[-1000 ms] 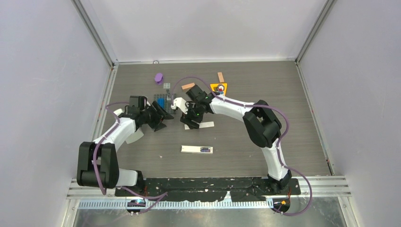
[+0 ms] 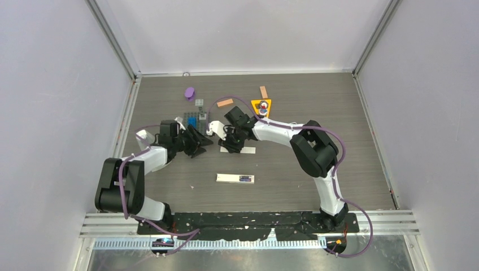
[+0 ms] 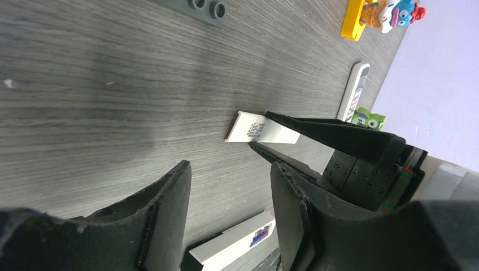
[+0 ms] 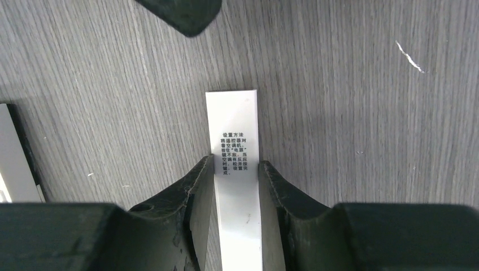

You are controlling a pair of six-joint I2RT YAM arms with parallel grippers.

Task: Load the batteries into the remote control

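A white strip with printed Chinese text (image 4: 234,124), seen also in the top view (image 2: 248,150), lies on the table between the fingertips of my right gripper, which are close against its long sides; whether they grip it I cannot tell. My left gripper is part open above bare wood, left of the right gripper, nothing between its fingers. Nearer the table's front lies a white holder with batteries (image 2: 245,179), also in the left wrist view (image 3: 226,248).
A grey brick plate (image 3: 197,11), a yellow toy tray (image 2: 254,104), a purple object (image 2: 190,91) and small wooden pieces (image 2: 225,103) stand toward the back. Table space is clear at the right and front left.
My left arm has shifted slightly right and its upper link has moved a little. My right gripper has lowered slightly around the white strip.
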